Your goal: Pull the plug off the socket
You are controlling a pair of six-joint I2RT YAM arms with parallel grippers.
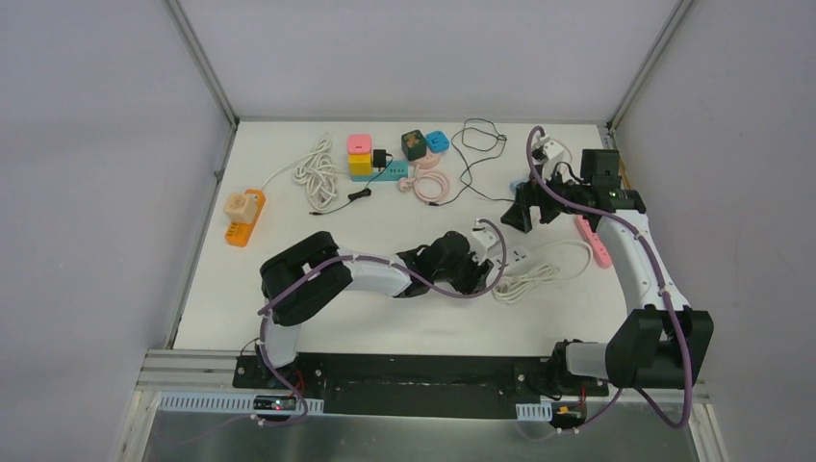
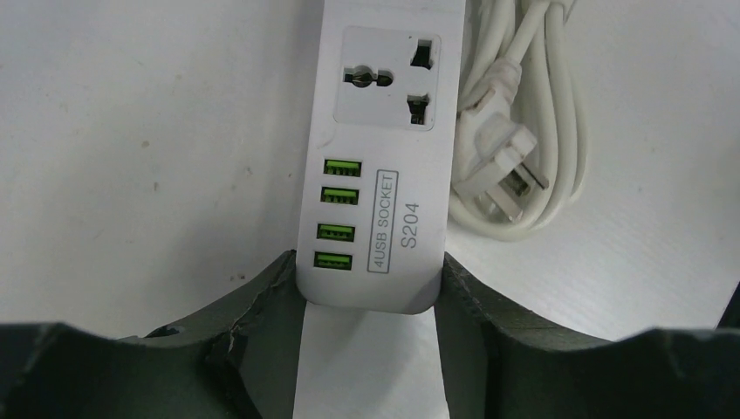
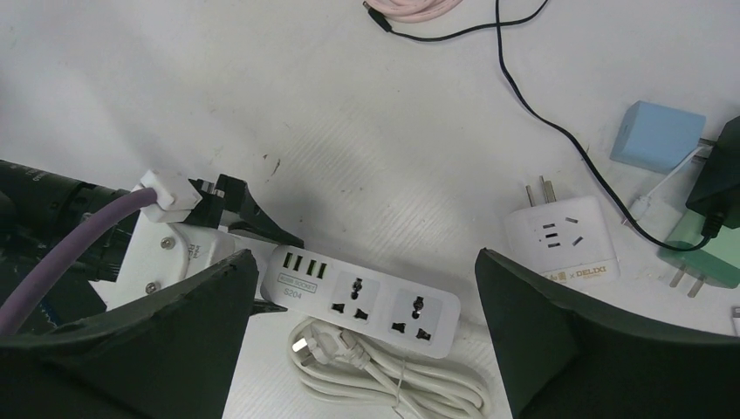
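A white power strip marked 4USB SOCKET S204 is held at its USB end by my left gripper, which is shut on it; in the right wrist view its two outlets (image 3: 384, 310) show no plug in them. Its coiled white cord with a plug (image 2: 497, 157) lies alongside on the table. My right gripper (image 1: 524, 214) is open above the table to the upper right of the strip, nothing between its fingers.
White adapter (image 3: 560, 240), blue block (image 3: 654, 135) and black charger lie under the right arm. A pink strip (image 1: 592, 241) is at the right edge; other strips, cubes and cords sit at back and left. The front middle is clear.
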